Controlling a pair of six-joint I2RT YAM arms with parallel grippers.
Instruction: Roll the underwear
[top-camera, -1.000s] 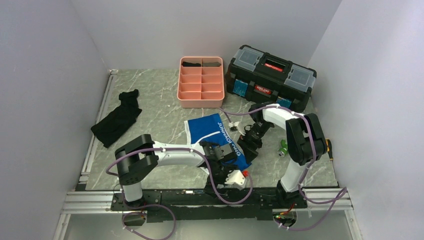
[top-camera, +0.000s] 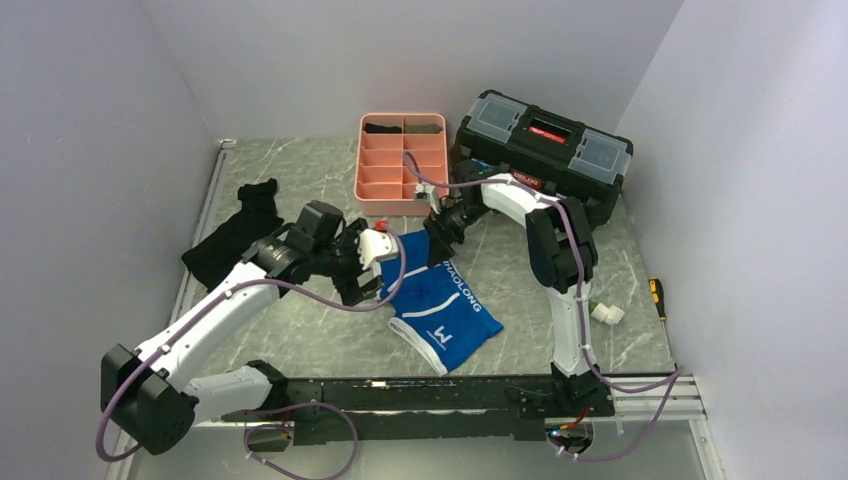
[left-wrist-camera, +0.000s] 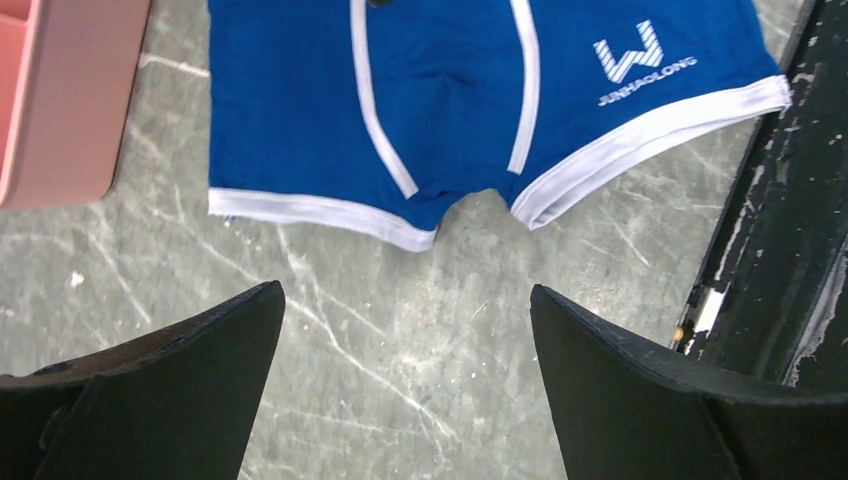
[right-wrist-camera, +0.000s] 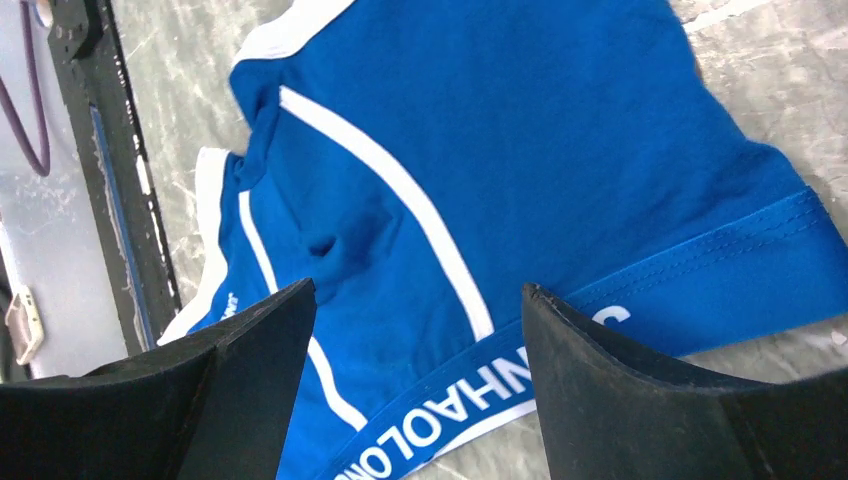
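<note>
The blue underwear (top-camera: 445, 318), with white trim and a lettered waistband, lies spread flat on the table. At its left side my left gripper (top-camera: 378, 262) stands open. In the left wrist view the leg hems of the underwear (left-wrist-camera: 450, 120) are beyond the parted fingers (left-wrist-camera: 190, 370), with bare table between them. My right gripper (top-camera: 440, 243) is over the far end of the waistband. Its fingers (right-wrist-camera: 215, 375) stand apart in the right wrist view, above the underwear (right-wrist-camera: 550, 150) and its lettering; no cloth shows gripped. Part of the far end is hidden from above by the right gripper.
A pink divided box (top-camera: 402, 206) stands just behind the underwear, dark cloth in its back compartments. The black toolbox (top-camera: 545, 140) fills the back right. Black clothing (top-camera: 235, 240) lies at left, and a green-and-white item (top-camera: 605, 313) at right.
The left gripper has moved from over the underwear's near end to its left side. The right gripper has shifted back and left, from beside the waistband to its far end.
</note>
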